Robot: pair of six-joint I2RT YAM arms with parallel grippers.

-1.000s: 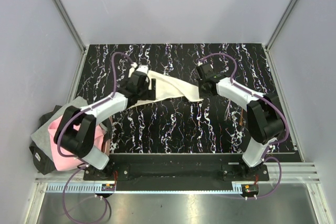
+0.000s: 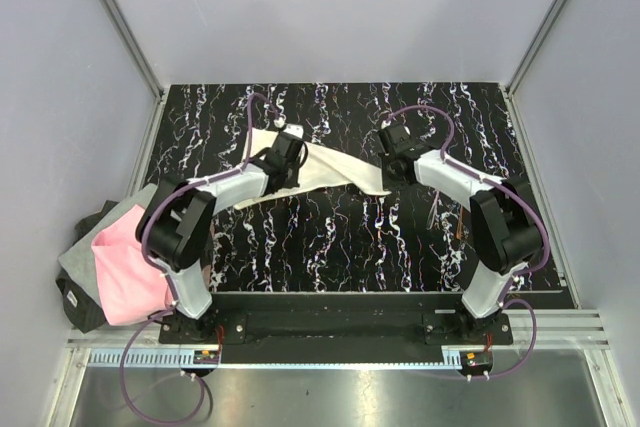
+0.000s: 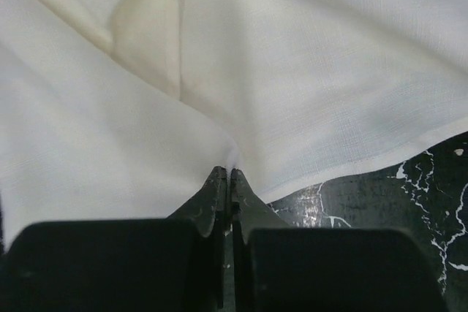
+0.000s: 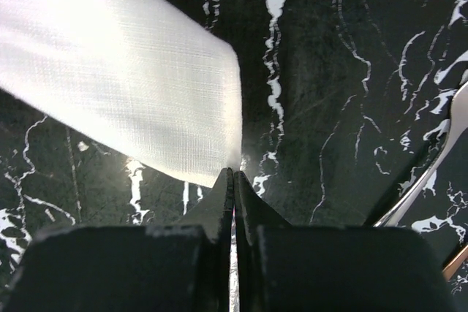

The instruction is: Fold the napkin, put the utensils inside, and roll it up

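Observation:
A white napkin [image 2: 330, 172] lies spread and folded over itself on the dark marbled table. My left gripper is shut on a folded edge of the napkin [image 3: 117, 144], or right at it; how much cloth is between the fingertips is hard to tell. My right gripper is shut at the tip of the napkin's right corner [image 4: 168, 100]; whether it pinches any cloth is unclear. To its right lie a silver utensil [image 4: 431, 166] and a copper-coloured one [image 4: 457, 261].
Grey cloth and pink cloth [image 2: 130, 267] are piled off the table's left side. The marbled table [image 2: 320, 247] is bare in front of the napkin and at the back. Walls enclose the workspace.
My left arm has moved right and slightly up onto the napkin, and its gripper has closed there. The right arm is nearly unchanged.

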